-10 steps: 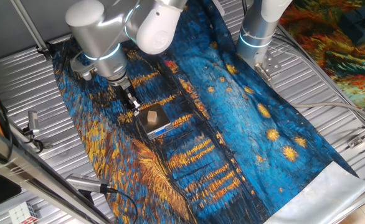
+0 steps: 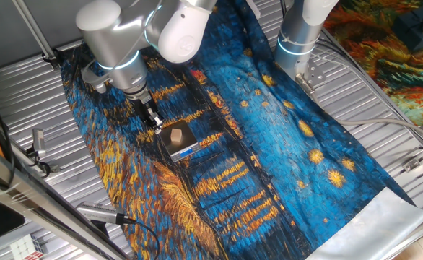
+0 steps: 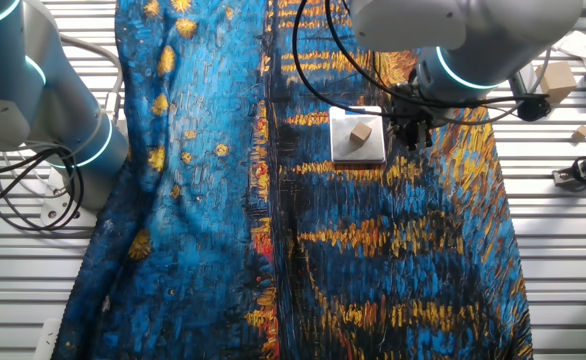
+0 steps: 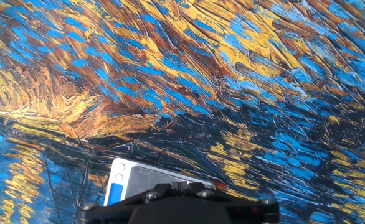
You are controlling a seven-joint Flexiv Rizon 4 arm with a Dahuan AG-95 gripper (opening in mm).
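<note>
A small wooden block rests on the plate of a flat digital scale. From the opposite side, exterior view 2 shows the block near the middle of the scale. Right beside the scale, apart from the block, is my gripper, low over the cloth; in exterior view 2 the gripper is to the right of the scale. The wrist view has the gripper with its fingertips together, covering part of the scale and its blue display. No block shows there.
A patterned cloth covers the table, with wide free room around the scale. My own arm's base stands on its far side. Beyond the cloth are a larger block, a small block and a cube puzzle. Black cables hang by my arm.
</note>
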